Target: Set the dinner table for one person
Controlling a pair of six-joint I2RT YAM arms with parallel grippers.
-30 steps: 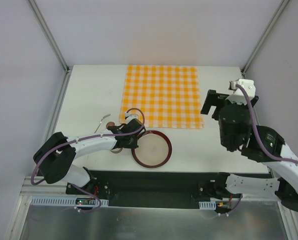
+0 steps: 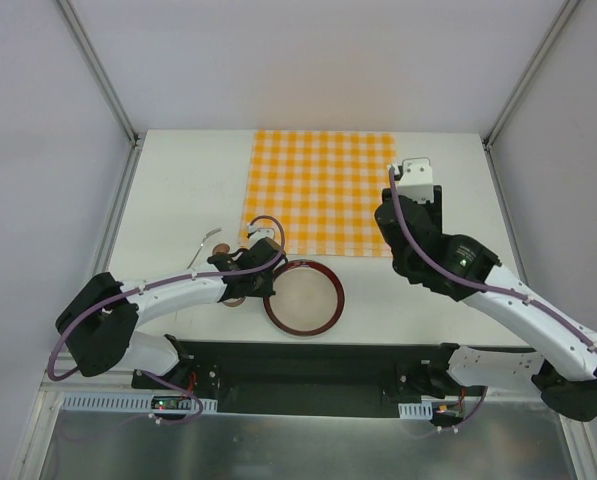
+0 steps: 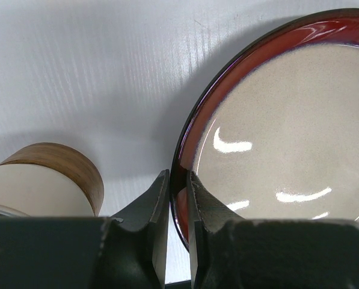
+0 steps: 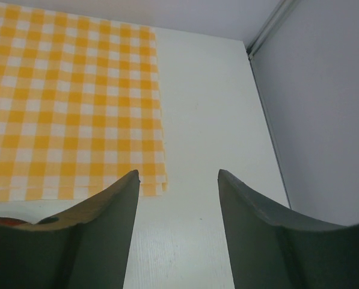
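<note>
A cream plate with a red-brown rim (image 2: pixel 305 298) (image 3: pixel 284 126) lies on the white table in front of the yellow checked mat (image 2: pixel 318 185) (image 4: pixel 77 102). My left gripper is at the plate's left rim, its fingertips close together there; whether they pinch the rim I cannot tell. My right gripper hangs open over the right side, with nothing between its fingers.
Beside the plate at the left, partly under the left arm, are a wooden-banded cup-like item (image 3: pixel 59 174) and a thin silver utensil (image 2: pixel 203 243). The table's right side is clear; walls border it at back and sides.
The right arm has swung leftward from the table's right edge toward the mat. My left gripper has barely moved at the plate's rim.
</note>
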